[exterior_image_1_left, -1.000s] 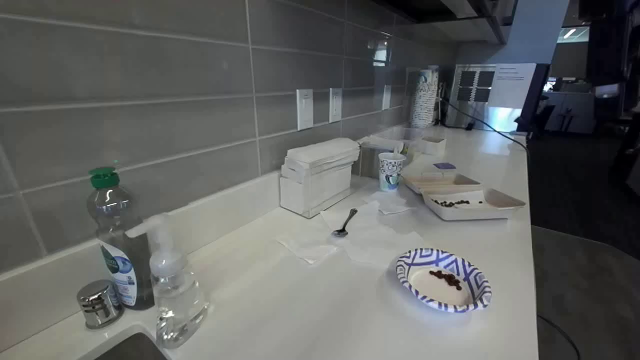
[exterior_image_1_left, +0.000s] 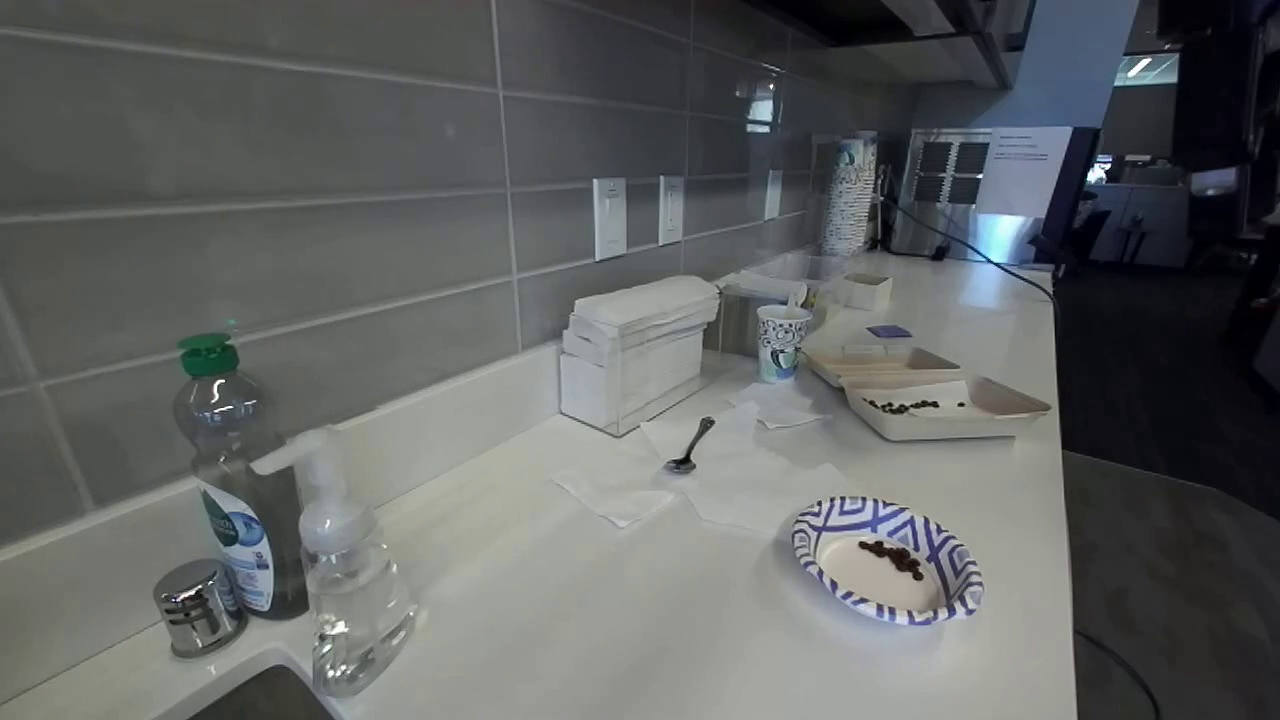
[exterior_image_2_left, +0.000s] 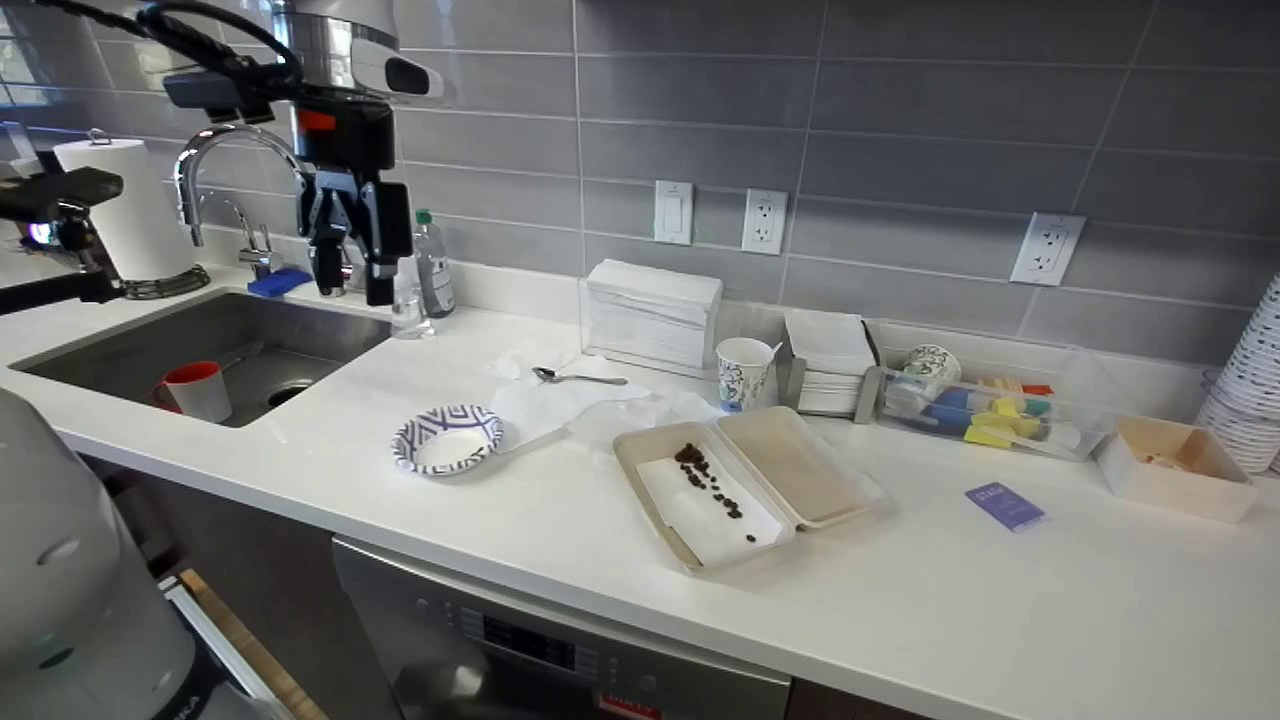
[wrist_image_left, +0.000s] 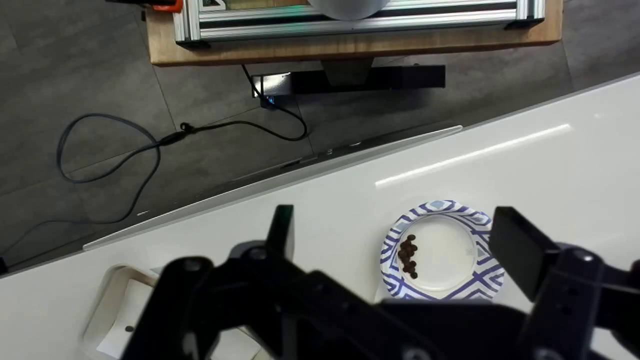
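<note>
High above the counter, over the sink side in exterior view 2, my gripper (exterior_image_2_left: 348, 288) is open with nothing between its fingers. Its fingers also stand wide apart in the wrist view. A paper bowl (exterior_image_1_left: 828, 576) with a blue and white pattern rests on the counter, well below the gripper, holding a small cluster of dark brown pieces (wrist_image_left: 408, 256). More dark pieces (exterior_image_2_left: 708, 478) lie scattered on white paper in an open takeout box (exterior_image_2_left: 654, 504). A metal spoon (exterior_image_1_left: 687, 446) lies on white napkins (exterior_image_1_left: 750, 474) near the wall.
A patterned paper cup (exterior_image_2_left: 744, 372) and a napkin holder (exterior_image_2_left: 654, 314) stand along the wall. Soap bottles (exterior_image_1_left: 348, 588) stand beside the sink (exterior_image_2_left: 318, 334), which contains a mug (exterior_image_2_left: 198, 392). A purple card (exterior_image_2_left: 1005, 505) lies right of the box. Counter around the bowl's front is clear.
</note>
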